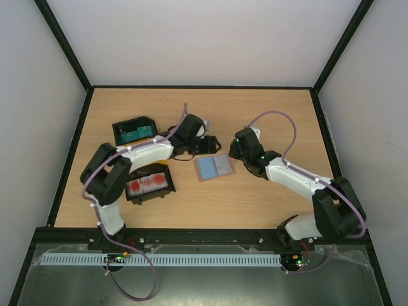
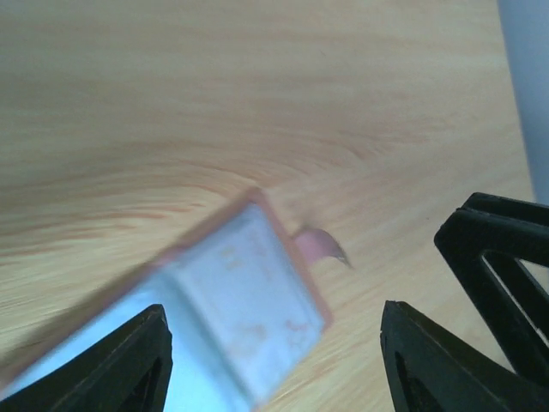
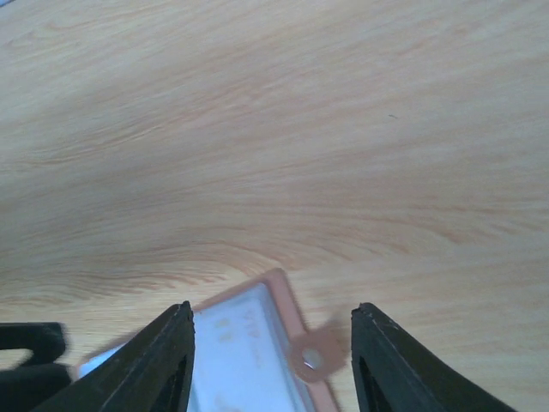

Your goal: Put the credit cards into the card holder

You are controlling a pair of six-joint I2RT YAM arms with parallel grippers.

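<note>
The card holder (image 1: 215,166) lies spread open on the table, with a pinkish-brown border and pale blue inner sides. In the left wrist view its near side (image 2: 253,287) shows between my left gripper's fingers, which stand wide apart with nothing held. From above, my left gripper (image 1: 213,145) hovers at the holder's upper left edge. My right gripper (image 1: 234,152) is just off the holder's right edge. Its fingers (image 3: 382,365) are apart and empty, the snap tab (image 3: 314,356) of the holder visible between them. I cannot make out any separate credit card.
To the left are a black bin with teal contents (image 1: 136,132) and a black bin with red and white contents (image 1: 148,184). A yellow edge (image 1: 159,162) shows beneath the left arm. The table's right and front are clear.
</note>
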